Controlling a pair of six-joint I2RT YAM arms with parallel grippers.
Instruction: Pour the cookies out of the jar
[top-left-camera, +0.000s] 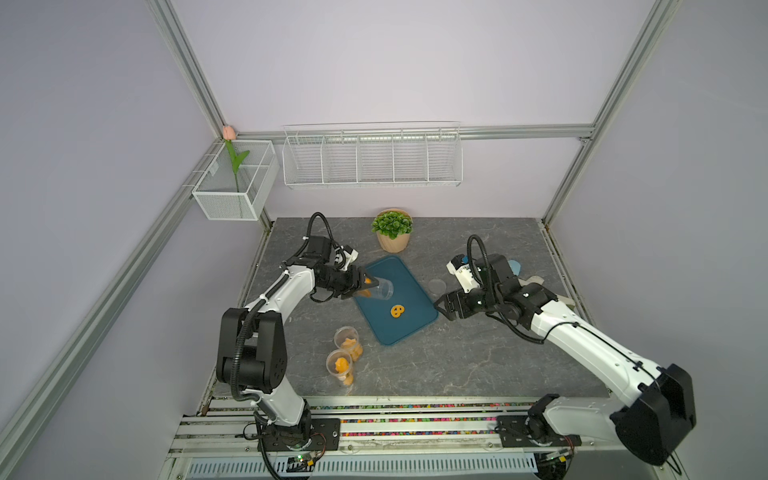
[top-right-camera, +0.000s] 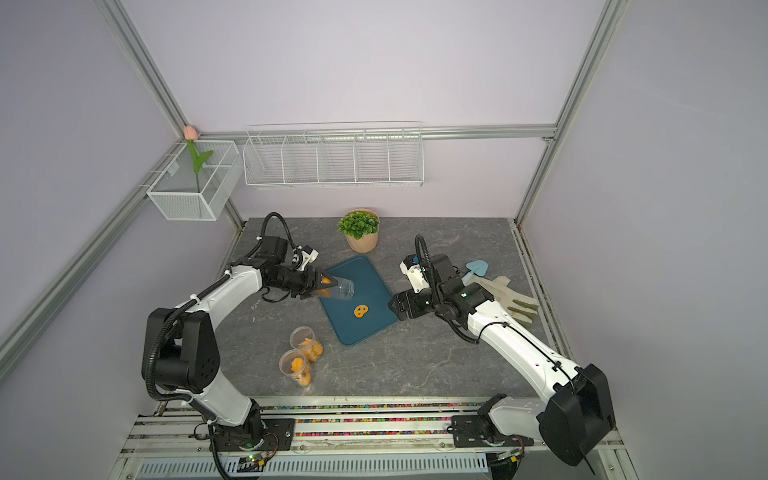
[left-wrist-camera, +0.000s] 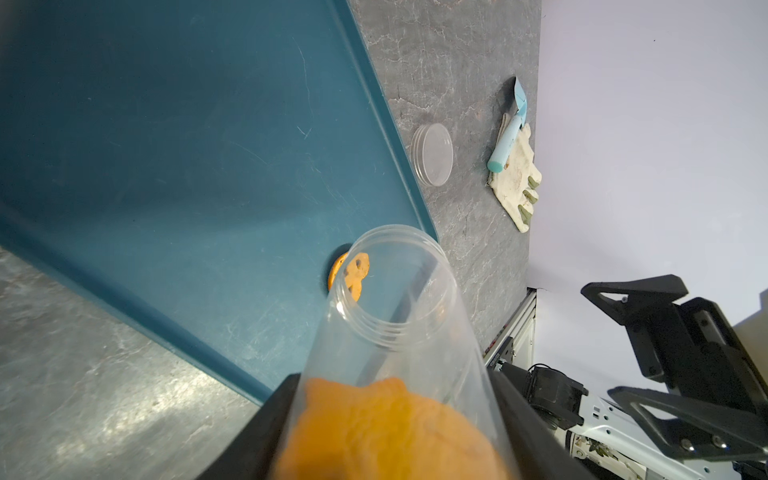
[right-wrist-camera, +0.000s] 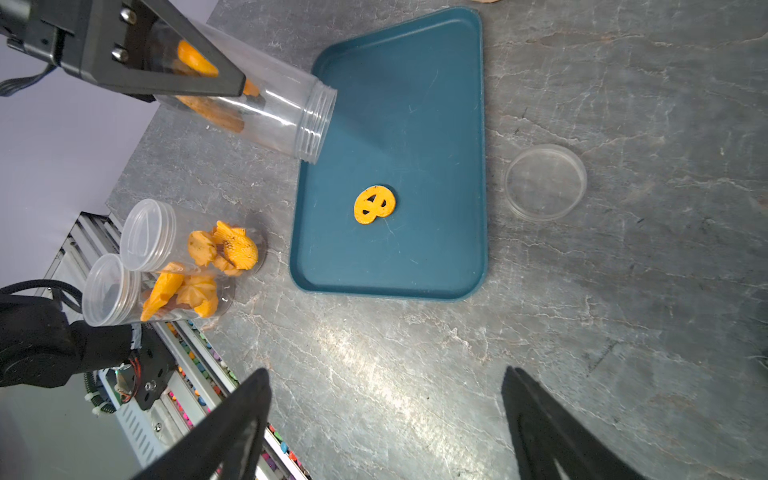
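My left gripper (top-left-camera: 360, 281) is shut on a clear open jar (right-wrist-camera: 276, 112), held tipped on its side over the blue tray (right-wrist-camera: 408, 248), mouth toward the tray. Orange cookies (left-wrist-camera: 392, 432) sit in the gripper end of the jar. A single pretzel-shaped cookie (right-wrist-camera: 374, 201) lies on the tray below. A clear lid (right-wrist-camera: 546, 182) lies on the table right of the tray. My right gripper (top-left-camera: 448, 305) is over the table near the tray's right side, its fingers apart, with nothing between them.
Two lidded jars of cookies (right-wrist-camera: 192, 240) stand front left of the tray. A potted plant (top-left-camera: 392, 228) is at the back, a glove (left-wrist-camera: 513, 188) and blue tool (left-wrist-camera: 506, 140) at the right. The front middle of the table is clear.
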